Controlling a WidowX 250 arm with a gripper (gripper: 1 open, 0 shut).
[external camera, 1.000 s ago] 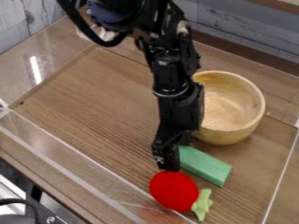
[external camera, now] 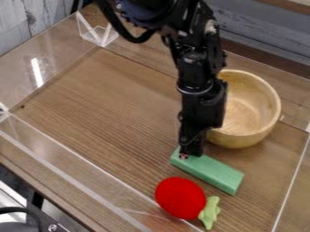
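Note:
The black gripper (external camera: 189, 149) points down at the left end of a green block (external camera: 213, 177), its tips at or just over the block; whether it is open or shut is hard to make out. A red round object (external camera: 179, 196) with a pale green piece (external camera: 209, 211) lies below the block. A wooden bowl (external camera: 252, 104) sits to the right of the arm, partly hidden behind it.
The wooden table (external camera: 97, 118) is clear on the left and middle. A white object (external camera: 97, 29) stands at the back left. Clear strips or edges run along the front left and right.
The gripper has risen slightly and shifted right from near the red object to the green block's end. The block and red object look nearly unmoved.

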